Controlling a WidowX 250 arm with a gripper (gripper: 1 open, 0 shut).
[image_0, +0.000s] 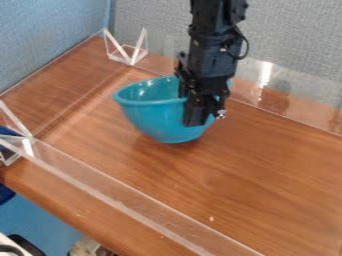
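A turquoise plastic bowl (155, 113) is held tilted just above or on the wooden table, near its middle. The dark gripper (201, 103) is shut on the bowl's right rim, reaching down from the top of the view. Its fingertips are partly hidden against the bowl.
The wooden table (254, 190) is bare to the right and front. Clear low barriers run along its edges. White brackets stand at the back left and left side. A blue surface (34, 225) lies below the front left edge.
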